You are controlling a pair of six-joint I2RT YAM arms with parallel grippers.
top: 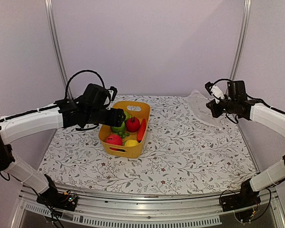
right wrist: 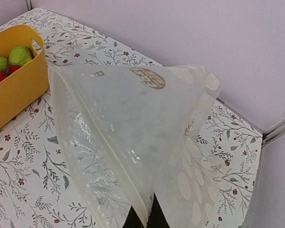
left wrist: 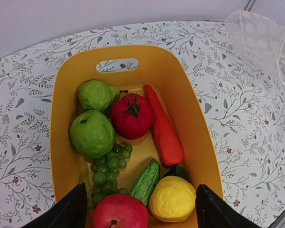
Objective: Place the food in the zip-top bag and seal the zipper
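Note:
A yellow bin [top: 106,142] holds toy food: tomato [left wrist: 132,120], carrot [left wrist: 166,137], green apple [left wrist: 92,134], pear [left wrist: 94,96], grapes [left wrist: 99,177], cucumber [left wrist: 144,185], lemon [left wrist: 172,202] and a red fruit [left wrist: 121,213]. My left gripper [top: 116,114] hangs over the bin, fingers apart and empty in the left wrist view. At the right, my right gripper [top: 213,108] is shut on the edge of the clear zip bag [right wrist: 123,123], which hangs from it above the table.
The patterned table [top: 180,161] is clear in the middle and front. Pale walls enclose the back and both sides.

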